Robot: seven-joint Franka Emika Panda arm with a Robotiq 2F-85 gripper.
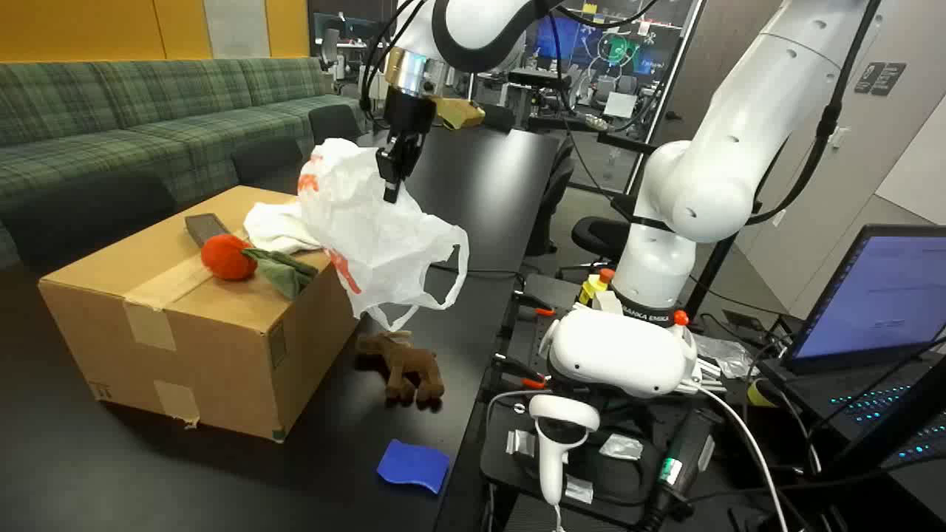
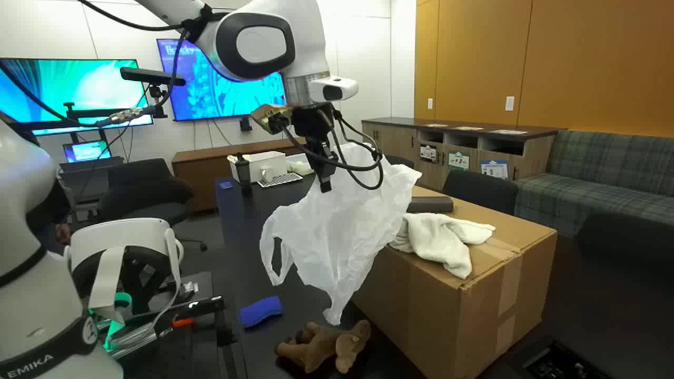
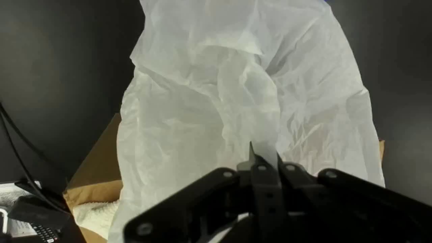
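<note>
A white plastic bag [image 1: 377,230] with red print hangs in the air from my gripper [image 1: 392,191], its looped handles dangling loose. In the wrist view the fingers [image 3: 265,178] are closed together with the bag's thin film [image 3: 243,101] pinched at their tips. Seen from the other side, the bag [image 2: 347,221] hangs beside the cardboard box, its lower tip above a brown plush toy [image 2: 325,344]. That plush toy [image 1: 403,365] lies on the black table near the box. A blue sponge-like piece [image 1: 414,465] rests closer to the table edge.
On the closed cardboard box [image 1: 133,257] lie a white cloth [image 2: 439,240], a red ball-like item [image 1: 228,257], a green cloth [image 1: 284,270] and a dark grey block [image 2: 430,204]. A headset [image 1: 621,349] occupies the side cart. Bare table surrounds the blue piece.
</note>
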